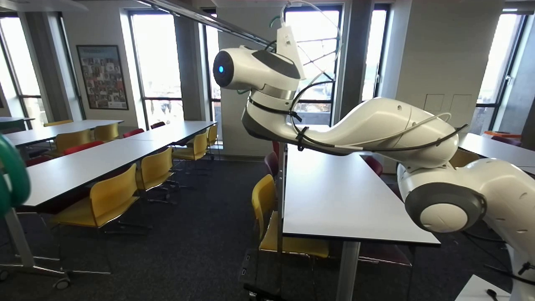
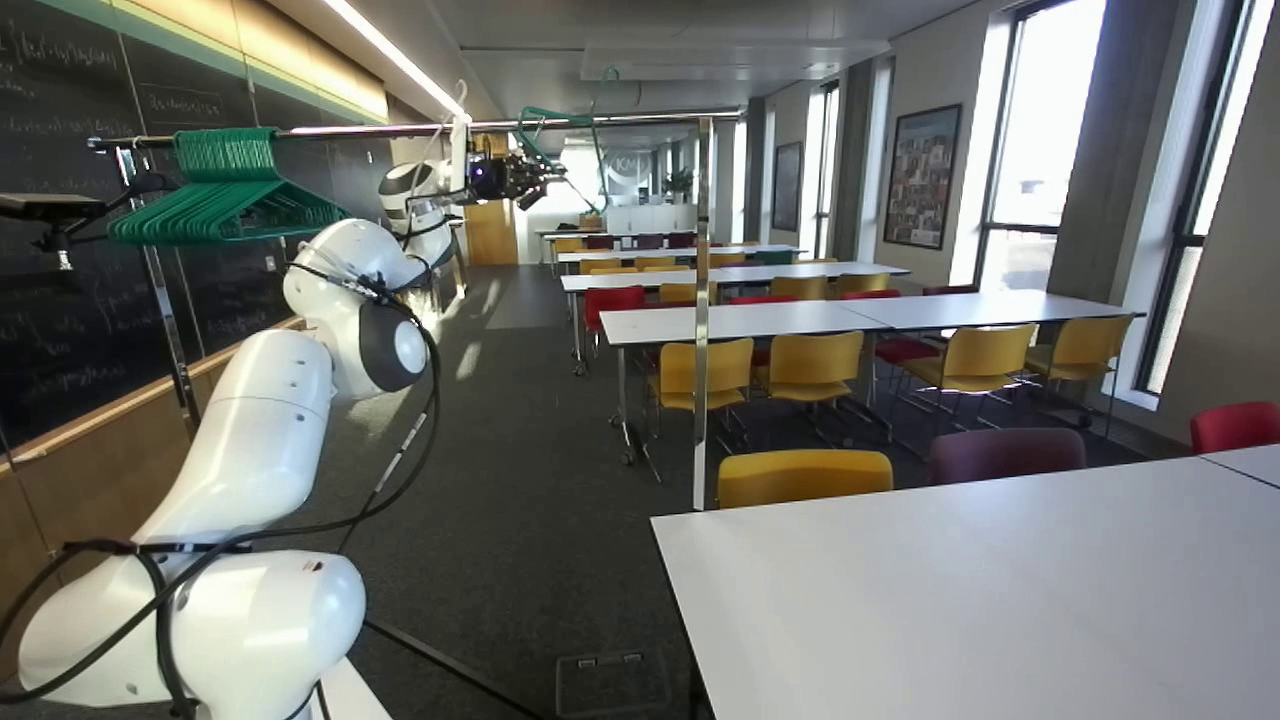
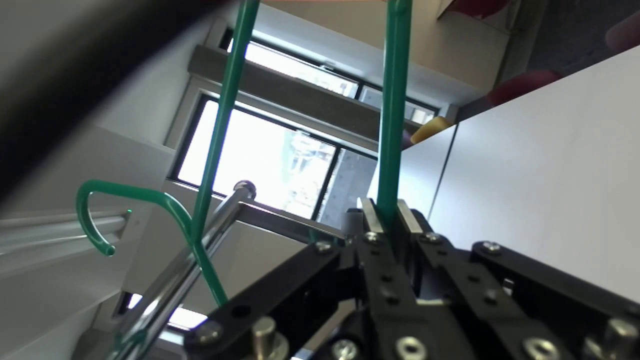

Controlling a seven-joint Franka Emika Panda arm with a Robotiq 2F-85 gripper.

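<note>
A green plastic hanger (image 3: 393,114) is held in my gripper, whose fingers are shut on one of its bars in the wrist view. Its open hook (image 3: 132,191) lies to the left, close to the metal rail (image 3: 225,219), and the hanger's neck crosses in front of the rail in this view. Whether hook and rail touch, I cannot tell. In exterior view 2 the gripper (image 2: 534,182) is just below the rail (image 2: 648,119), with the hanger (image 2: 549,116) around rail height. The arm's wrist hides the gripper in exterior view 1.
A tight bunch of green hangers (image 2: 228,204) hangs at the rail's left end. An upright metal post (image 2: 702,312) supports the other end. A white table (image 1: 346,200) stands below the arm, and several chairs and tables fill the room.
</note>
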